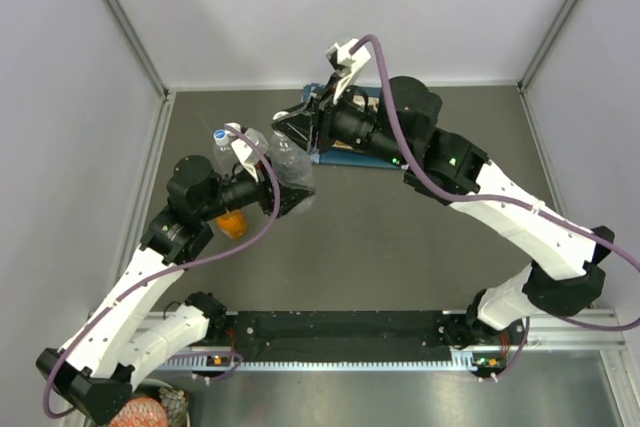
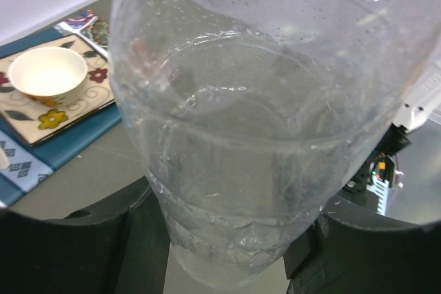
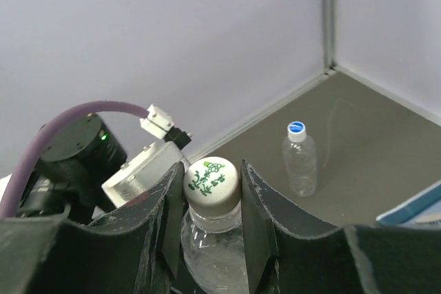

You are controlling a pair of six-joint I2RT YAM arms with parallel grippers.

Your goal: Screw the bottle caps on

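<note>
A clear plastic bottle [image 1: 292, 169] is held upright near the centre, my left gripper [image 1: 276, 197] shut on its body; it fills the left wrist view [image 2: 248, 135]. My right gripper is at the bottle's top, shut on a white cap [image 3: 211, 185] with a green design, sitting on the neck. Whether the cap is threaded on cannot be told. A second bottle [image 3: 300, 163] with a blue-and-white cap [image 3: 296, 129] stands at the back left.
An orange object sits partly beneath my left arm. A blue mat [image 1: 355, 158] with a patterned tray [image 2: 76, 101] and bowl [image 2: 47, 67] lies at the back. The front right floor is clear.
</note>
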